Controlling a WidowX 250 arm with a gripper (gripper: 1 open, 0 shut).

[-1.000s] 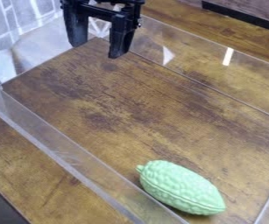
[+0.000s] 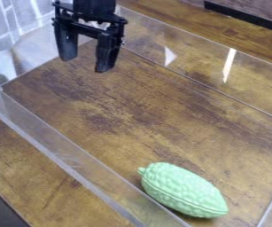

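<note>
My black gripper hangs over the upper left of the wooden surface, open, its two fingers apart with nothing between them. A pale green, bumpy, oblong toy, like a bitter melon, lies at the lower right, well away from the gripper.
Clear plastic walls enclose the wooden work area. A pale, see-through cloth or sheet is at the upper left. The middle of the area is bare.
My gripper has moved left and lower in the view since a second ago. The green toy has not moved.
</note>
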